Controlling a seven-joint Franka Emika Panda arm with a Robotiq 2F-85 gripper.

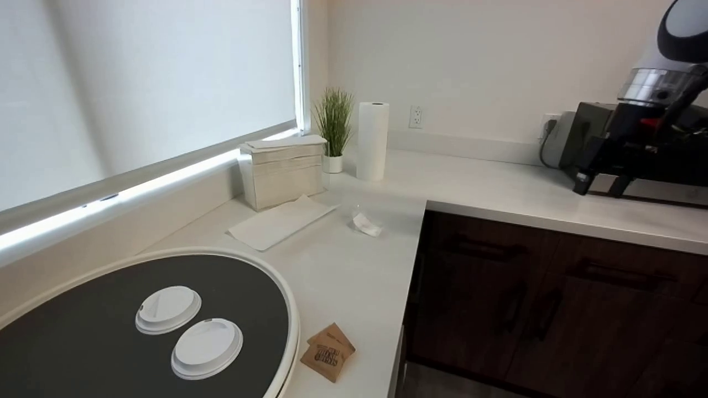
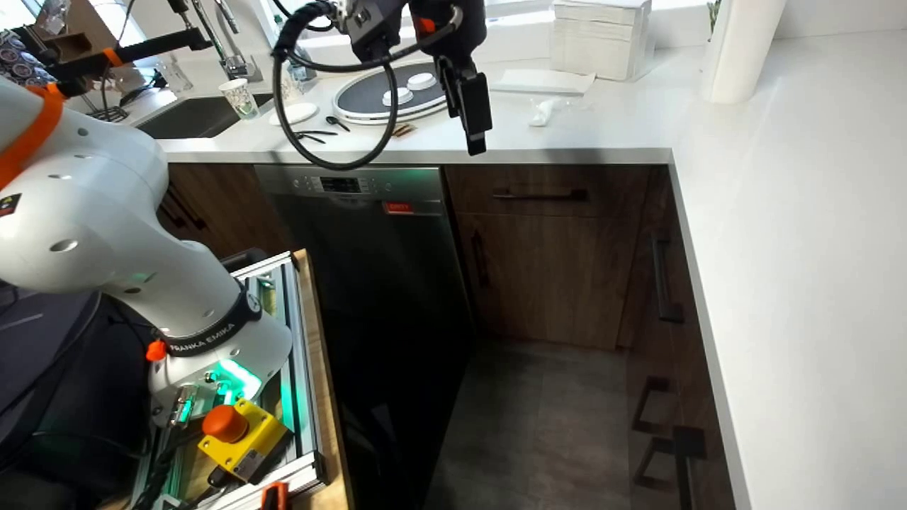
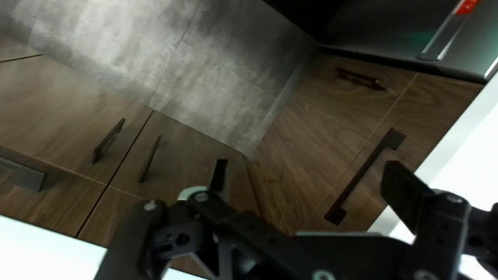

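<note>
My gripper stands open, its two fingers far apart with nothing between them in the wrist view. Dark wood cabinet fronts lie beyond it. In exterior view 1 the gripper [image 1: 601, 184] appears at the right, in front of the microwave [image 1: 571, 142]. Exterior view 2 has the gripper [image 2: 476, 146] hanging in the air, pointing down, with the counter behind it. On that counter are a crumpled white scrap [image 1: 365, 225], two white cup lids [image 1: 168, 309] on a round dark tray [image 1: 249, 278], and brown packets [image 1: 329, 352].
A folded paper sheet [image 1: 282, 222] lies before a stack of paper towels [image 1: 285, 173]. The paper towel roll [image 1: 372, 140] and potted plant [image 1: 333, 122] stand in the corner. In exterior view 2, the right-hand counter [image 2: 816, 229] is largely clear.
</note>
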